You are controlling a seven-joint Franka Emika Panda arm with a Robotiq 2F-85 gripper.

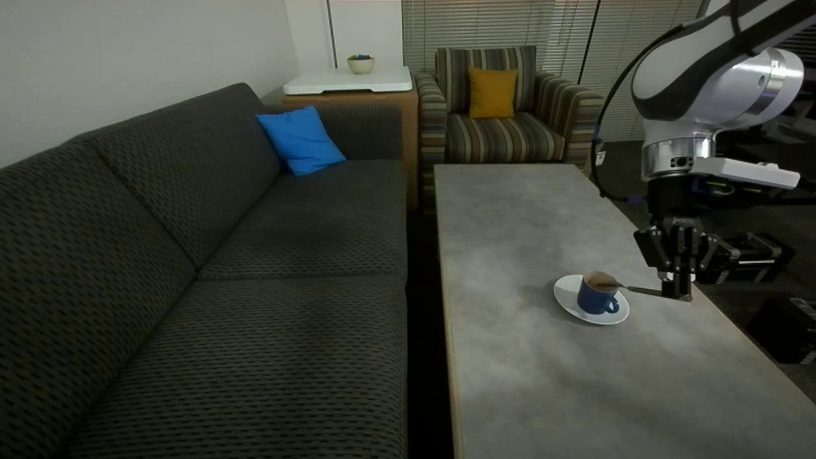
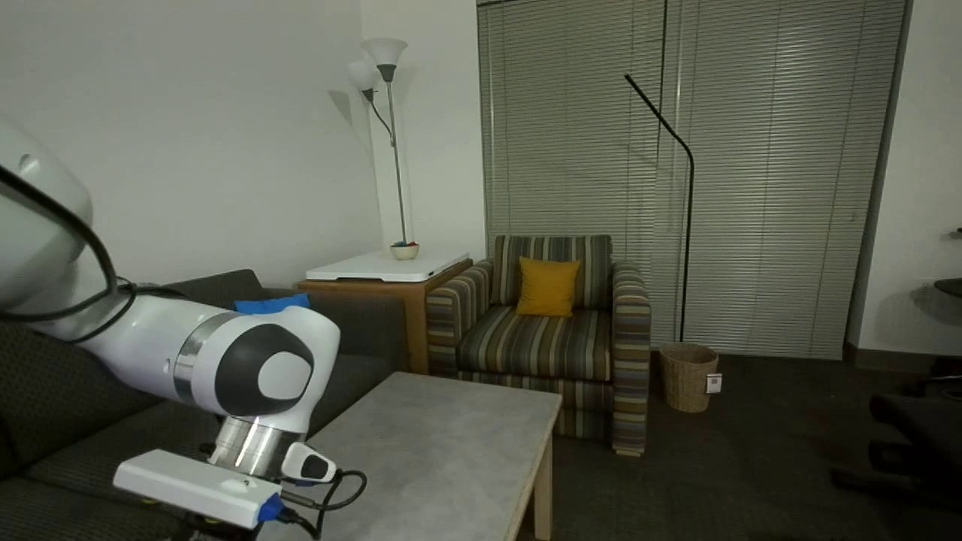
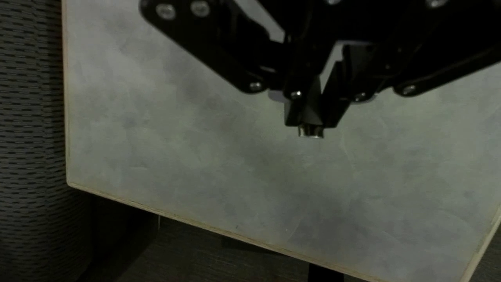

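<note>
My gripper [image 1: 677,289] is shut on the dark handle end of a spoon [image 1: 646,291], which points sideways toward the sofa. The spoon's bowl appears over the mouth of a blue cup [image 1: 593,299]; whether it touches the cup I cannot tell. The cup stands upright on a white saucer [image 1: 566,295] on the grey table. From the wrist, only the shiny end of the spoon [image 3: 310,131] shows at the fingertips of my gripper; the cup is hidden there. In the second exterior view the gripper is mostly cut off at the bottom edge.
The grey table [image 1: 512,222] is bare around the saucer. A dark sofa [image 1: 306,329] with a blue pillow [image 1: 303,141] runs along its left side. Beyond the far end stands a striped armchair [image 1: 501,138]. The white bits at the gripper are part of its fingers.
</note>
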